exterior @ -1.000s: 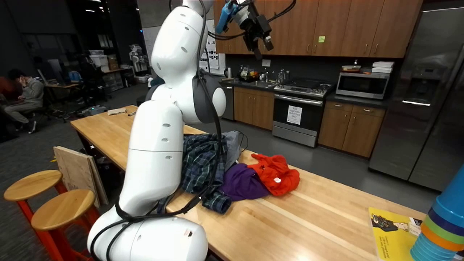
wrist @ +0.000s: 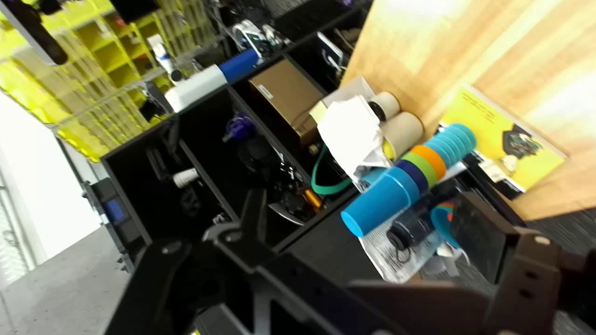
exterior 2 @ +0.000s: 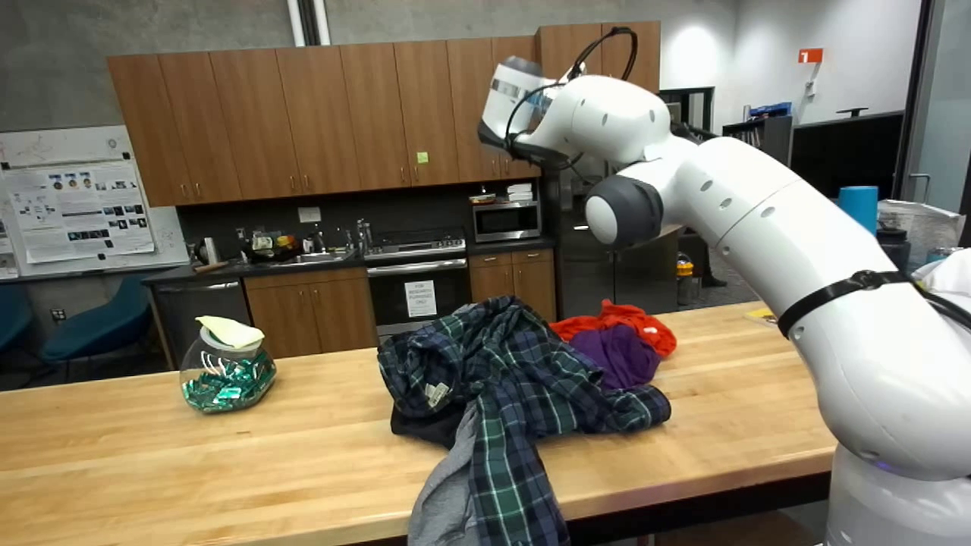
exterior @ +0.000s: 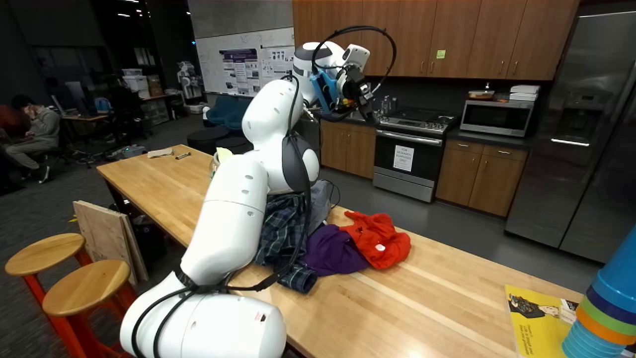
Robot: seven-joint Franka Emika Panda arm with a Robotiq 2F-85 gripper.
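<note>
High above the table, my gripper is raised well clear of everything on it. The wrist view shows its dark fingers wide apart, with nothing held. A green-and-navy plaid shirt lies crumpled on the wooden table, one sleeve and some grey cloth hanging over the near edge. Beside it are a bunched purple cloth and a red cloth, touching each other. In exterior view 1 my arm partly covers the plaid shirt.
A glass jar of green-wrapped items stands on the table. At the other end lie a yellow book and stacked coloured cups, near black bins. Bare tabletop lies between the clothes and book.
My arm has come down and its elbow has shifted to the right in exterior view 1. The gripper is lower there. The clothes have not visibly moved.
</note>
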